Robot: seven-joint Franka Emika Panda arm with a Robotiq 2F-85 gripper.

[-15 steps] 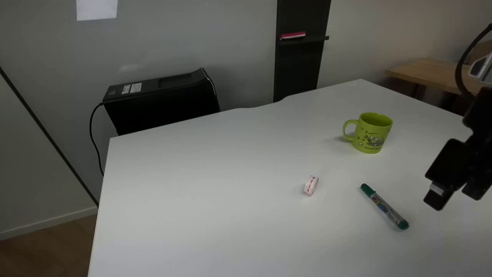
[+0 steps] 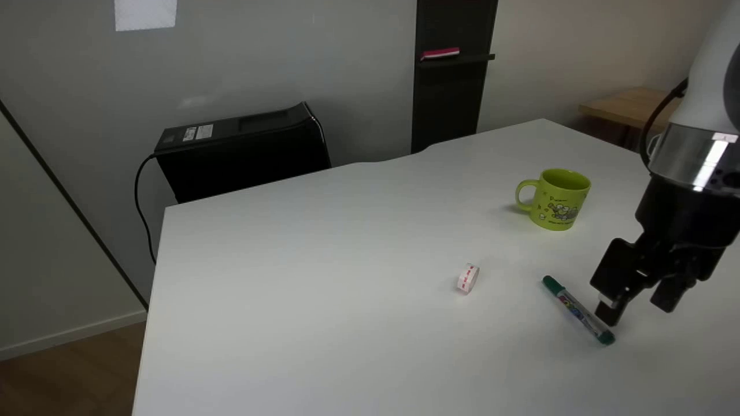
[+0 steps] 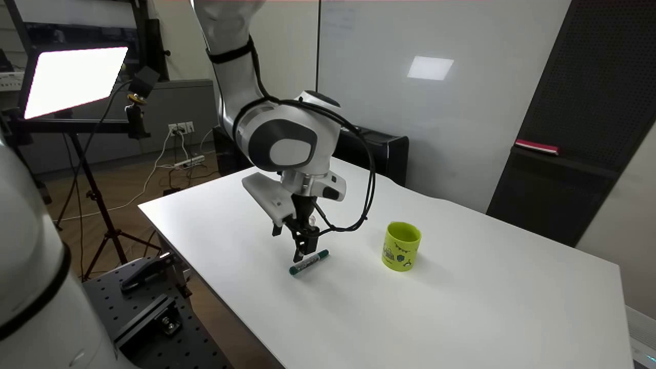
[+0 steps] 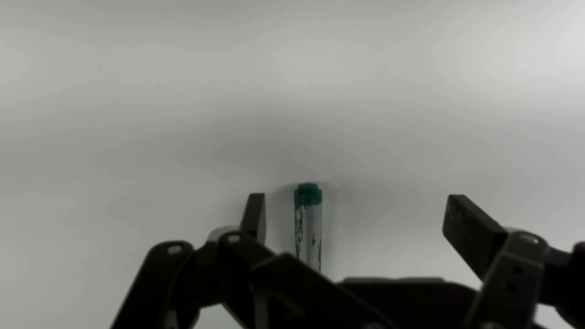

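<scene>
A marker with green ends (image 2: 577,309) lies flat on the white table. My gripper (image 2: 636,312) is open just above the table on the marker's right side in exterior view 1, close to its lower end. In exterior view 2 the gripper (image 3: 289,245) hangs over the marker (image 3: 309,262). From the wrist, one green end of the marker (image 4: 308,225) shows between the spread fingers of the gripper, nearer the left one; the rest of it is hidden behind the gripper. Nothing is held.
A green mug (image 2: 559,200) stands upright behind the marker, its handle to the left in exterior view 1. A small white and red tape roll (image 2: 468,278) sits left of the marker. The left half of the table (image 2: 298,298) is bare.
In exterior view 1 my gripper has come leftward and slightly down, closer to the marker. The marker, mug and tape roll lie where they were.
</scene>
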